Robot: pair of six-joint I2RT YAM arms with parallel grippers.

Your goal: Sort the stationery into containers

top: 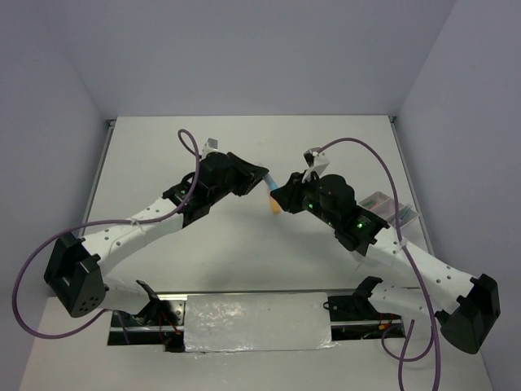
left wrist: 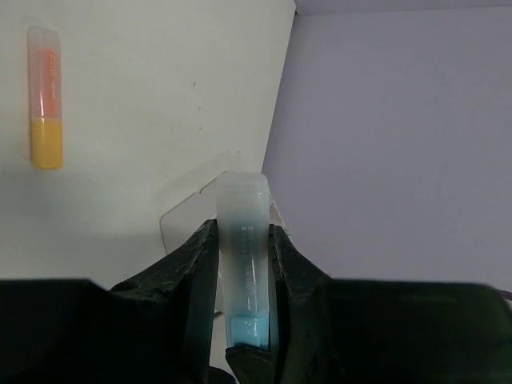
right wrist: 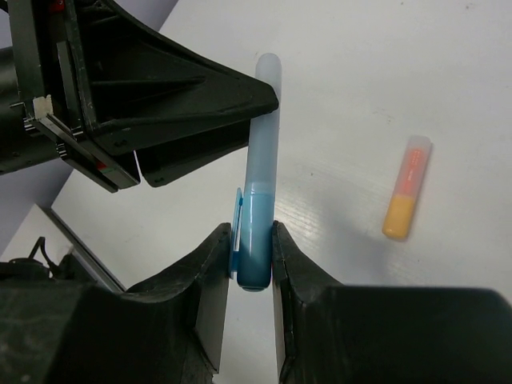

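Note:
A slim marker (right wrist: 262, 152) with a frosted body and a blue cap hangs over the table between my two arms. My left gripper (top: 266, 171) is shut on the frosted body, with a finger on each side of it in the left wrist view. At the other end, my right gripper has its fingers close along both sides of the blue cap (right wrist: 256, 240); whether they press on it I cannot tell. Lying on the table below is an orange-and-yellow highlighter-like stick, also visible in the right wrist view as a stick (right wrist: 407, 188).
On the right side of the table stands a divided container (top: 384, 208) with a few items inside, partly hidden by the right arm. The white table (top: 195, 261) is otherwise mostly bare. Walls close it in on the left, right and back.

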